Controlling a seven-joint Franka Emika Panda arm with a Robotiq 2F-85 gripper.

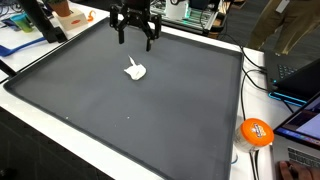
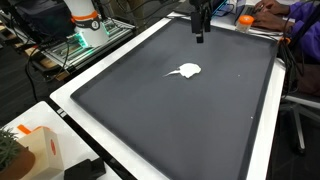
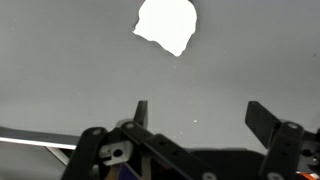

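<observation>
A small white crumpled piece, perhaps cloth or paper [image 1: 136, 72], lies on the dark grey table, with a thin pointed tail sticking out from one side. In exterior view 2 the same white piece [image 2: 190, 70] rests well clear of the table's edges. My gripper [image 1: 135, 41] hangs above the table on the arm's side of the piece, apart from it. The wrist view shows the gripper open, with only bare table between its fingers; the white piece sits beyond the fingertips at the top, partly cut off by the frame.
An orange-lidded container [image 1: 254, 134] stands on the white border of the table [image 1: 150, 120]. Beyond the border is a dark laptop-like device [image 1: 292, 80]. Most of the grey surface around the white piece is free.
</observation>
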